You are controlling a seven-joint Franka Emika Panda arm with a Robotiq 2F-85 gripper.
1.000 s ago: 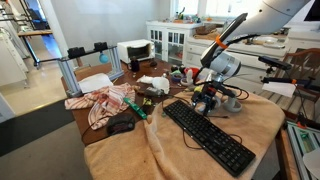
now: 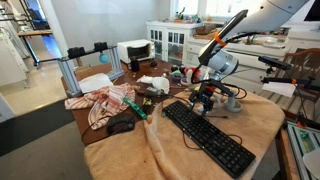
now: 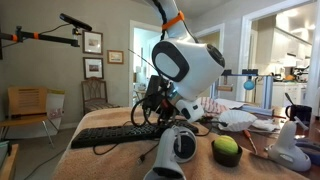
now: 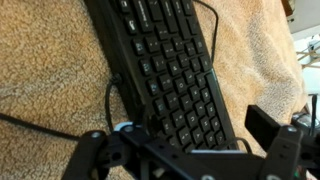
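A black keyboard (image 2: 210,138) lies on the tan cloth (image 2: 130,160), running diagonally. In the wrist view the keyboard (image 4: 175,75) extends between my fingers, its near end partly hidden behind the gripper. My gripper is open, its fingers spread to either side of the keyboard, with nothing gripped. From exterior view 1 the gripper (image 2: 203,103) hangs low over the far long edge of the keyboard. Exterior view 2 shows the white arm (image 3: 187,70) bent down beside the keyboard (image 3: 120,133); its fingertips are hard to make out there.
A black mouse (image 2: 120,125), a green item (image 2: 135,108) and a striped cloth (image 2: 98,100) lie left of the keyboard. Cables cross the cloth. A dark cup with a yellow-green ball (image 3: 227,147) stands near the arm. Bare tan cloth lies at the front.
The arm and gripper have shifted slightly near the keyboard's far edge. The keyboard and the other objects have not visibly moved.
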